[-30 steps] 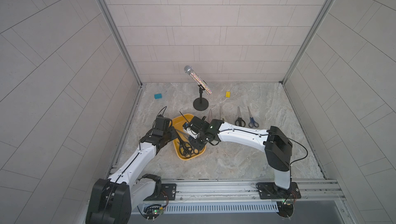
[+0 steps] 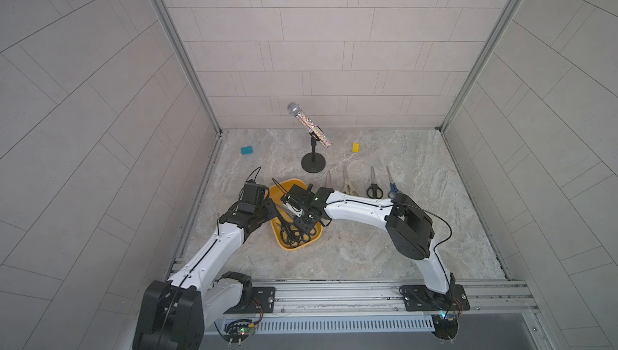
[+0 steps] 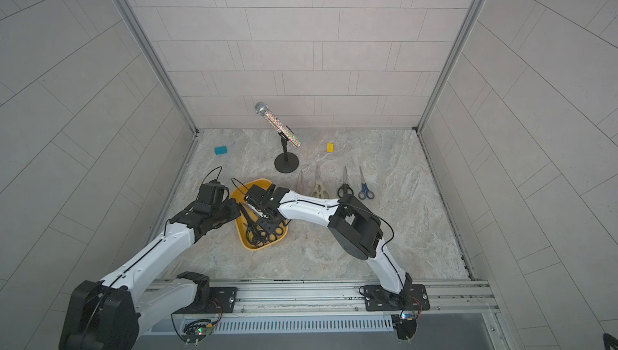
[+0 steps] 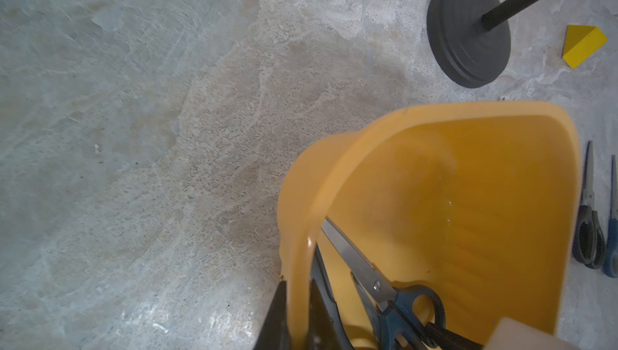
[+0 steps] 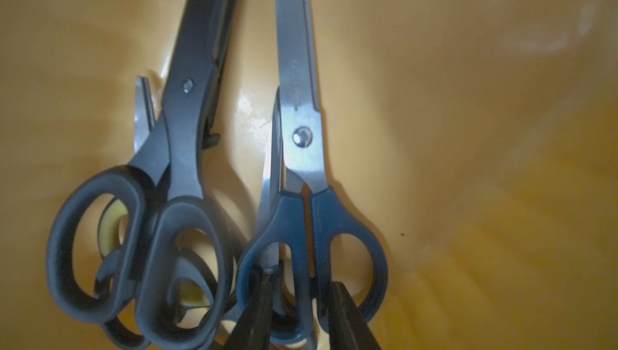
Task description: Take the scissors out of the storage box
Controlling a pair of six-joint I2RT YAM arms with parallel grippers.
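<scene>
The yellow storage box (image 4: 444, 113) holds several scissors. In the left wrist view my left gripper is shut on the box's rim, one finger on each side of the wall. The right wrist view shows blue-handled scissors (image 5: 299, 102) lying on the box floor, blades away from me. My right gripper is inside the box, its fingers (image 5: 256, 314) apart at the two handle loops, straddling their inner bars. Whether they touch the handles is unclear. Large black scissors (image 5: 186, 53) lie to the left, partly over other pairs.
Several scissors lie in a row beyond the right arm, including a black pair (image 2: 374, 189) and a blue pair (image 2: 394, 190). A microphone stand (image 2: 313, 162) rises behind the box. Small blue (image 2: 246, 150) and yellow (image 2: 355, 147) blocks lie farther back. The table's right front is clear.
The left arm and the box look unmoved.
</scene>
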